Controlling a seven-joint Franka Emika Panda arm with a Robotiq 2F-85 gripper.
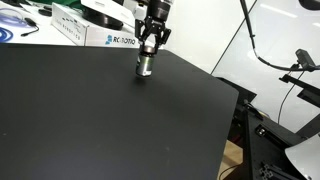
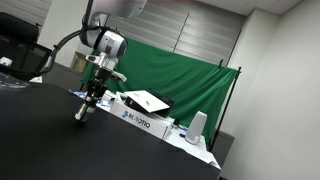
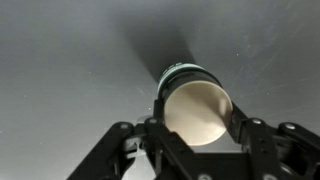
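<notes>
A small bottle or jar with a pale round lid fills the space between the fingers in the wrist view. My gripper is shut on it, near its top. Its lower body, the silvery jar, hangs below the fingers near the back of the dark table. In the second exterior view the jar is small, low over the table and slightly tilted. Whether its base touches the surface cannot be told.
A white box with lettering stands behind the table's back edge, another dark-and-white item on top. Cables lie at the back left. The table's middle and front are bare. A black stand and arm base are at the right.
</notes>
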